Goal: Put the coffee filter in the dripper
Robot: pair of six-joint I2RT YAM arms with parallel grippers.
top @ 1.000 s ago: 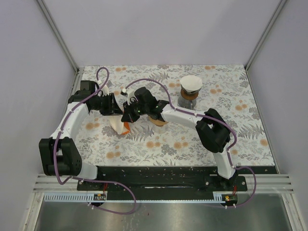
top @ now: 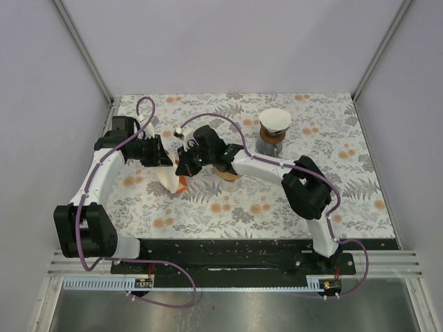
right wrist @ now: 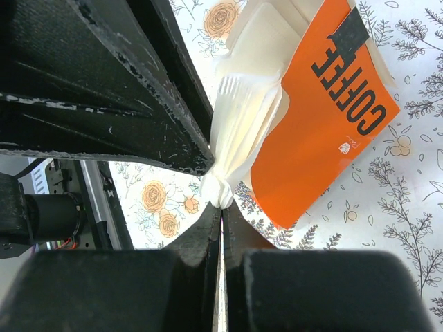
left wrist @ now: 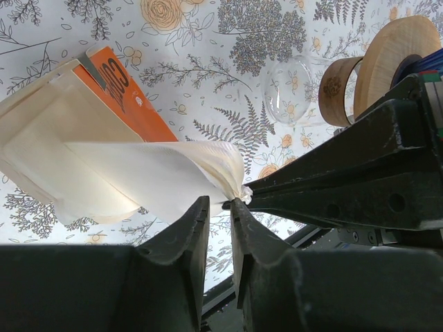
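A white paper coffee filter (left wrist: 152, 173) hangs over an orange coffee box (right wrist: 318, 138), its bunched tip pinched in my right gripper, which is shut on it. My left gripper stands part open above the filter, close beside my right gripper's tip; whether paper lies between its fingers is unclear. In the top view both grippers meet over the box (top: 181, 185) at the left of the table. A glass carafe with a wooden collar (top: 270, 145) stands at the back right, a white object (top: 275, 117) on it.
A round wooden piece (top: 228, 173) lies under the right arm, partly hidden; in the left wrist view a wooden stand (left wrist: 391, 52) shows beside glassware. The table's front and far right are clear.
My left arm has shifted very slightly at the filter. My right arm and the things on the table look unchanged.
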